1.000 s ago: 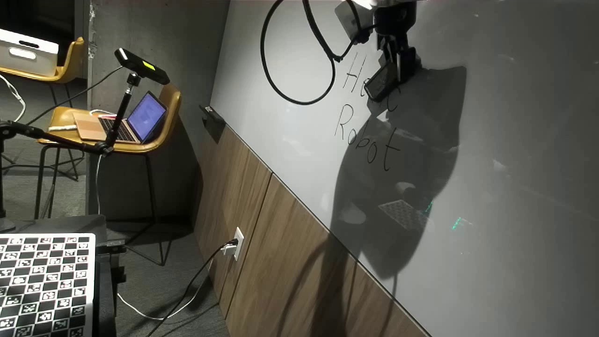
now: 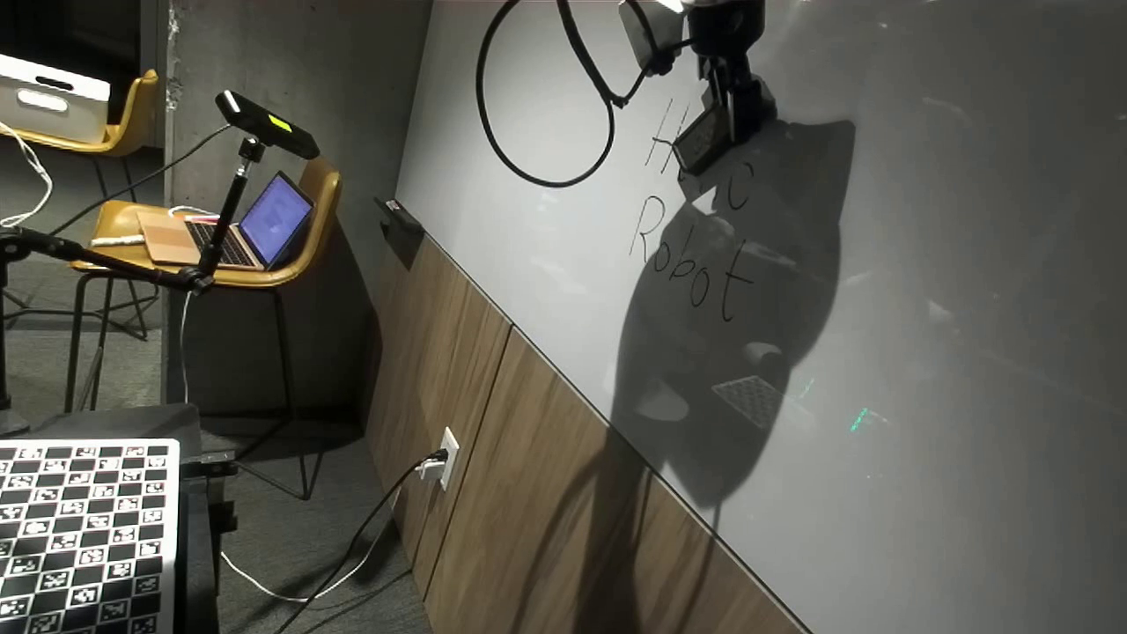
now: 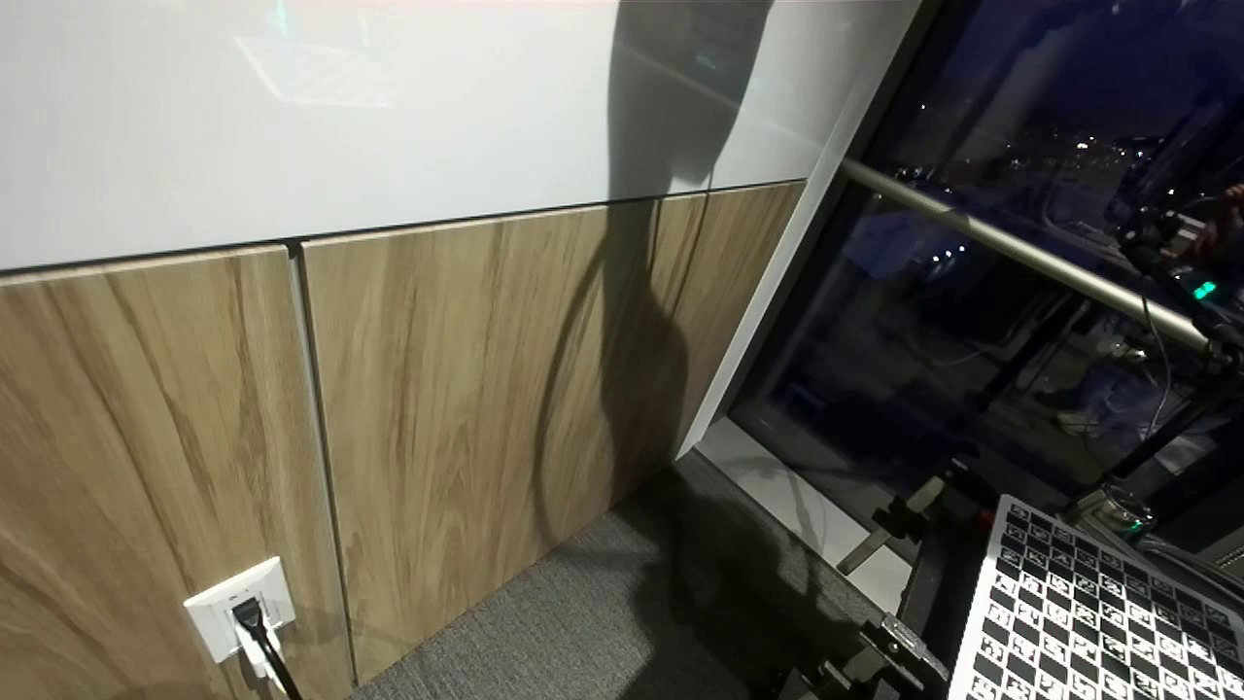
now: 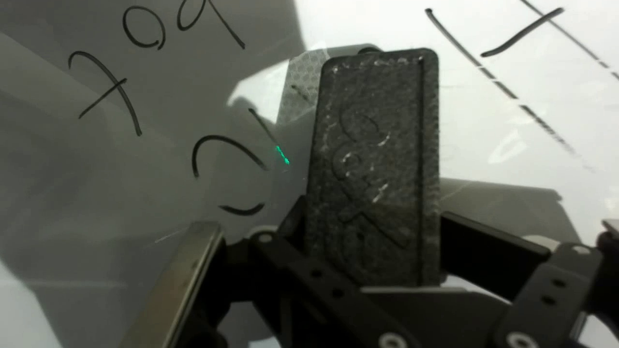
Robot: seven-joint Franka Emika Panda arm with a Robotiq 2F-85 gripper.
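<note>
A dark grey felt eraser (image 4: pixel 371 168) fills the middle of the wrist view, and my gripper is shut on it, one finger on each side. In exterior view 1 the eraser (image 2: pixel 702 142) is tilted over the top line of handwriting on the whiteboard (image 2: pixel 951 444). It hides part of that line; whether it touches the board, I cannot tell. An H (image 2: pixel 661 139) shows to its left and a c-like letter (image 2: pixel 741 187) to its right. Below stands the word Robot (image 2: pixel 692 259). Some strokes in the wrist view, including a long dark line (image 4: pixel 458 43), have gaps.
A black cable (image 2: pixel 481 95) loops beside the arm. The arm's shadow covers much of the board. Wood panels (image 2: pixel 507 423) run beneath it, and a small dark holder (image 2: pixel 398 215) sticks out at its left edge. The right part of the board is clear of writing.
My gripper and the eraser have shifted slightly left and up across the board, with the cable and shadow. More of the c-like letter shows now. The word Robot looks the same.
</note>
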